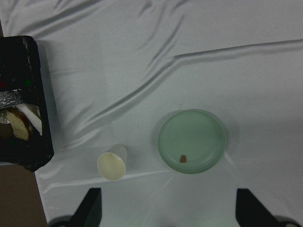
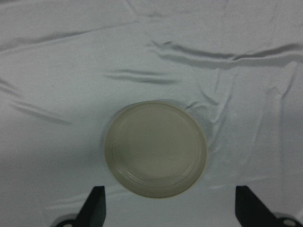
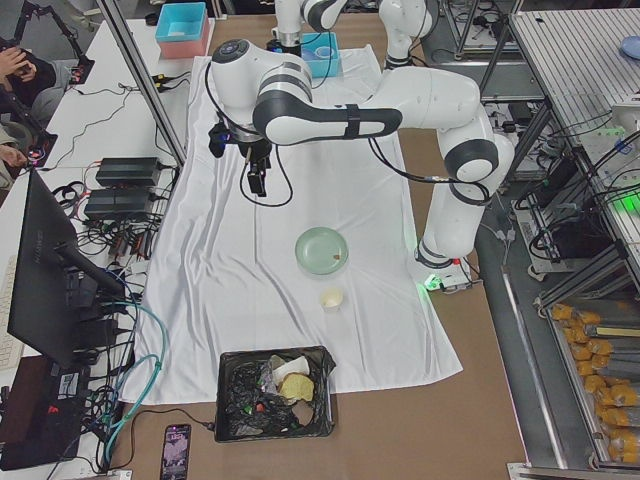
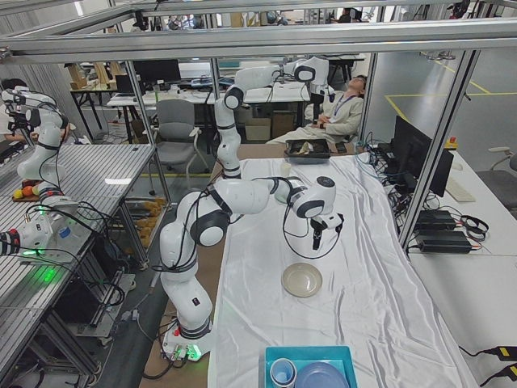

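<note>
My left gripper (image 3: 257, 175) hangs open over the cloth. Its wrist view shows a green plate (image 1: 191, 135) with a small brown piece (image 1: 183, 159), a pale cup (image 1: 112, 165) beside it, and a black bin (image 1: 38, 61) holding bread and wrappers at left. My right gripper (image 4: 323, 234) is open above a beige plate (image 2: 156, 149), which is empty. Neither gripper shows anything between its fingers.
A blue tray (image 4: 307, 352) with cups and dishes stands at the opposite end from the bin. The white cloth (image 4: 380, 299) is largely clear. A monitor (image 3: 40, 270) and cables line one side.
</note>
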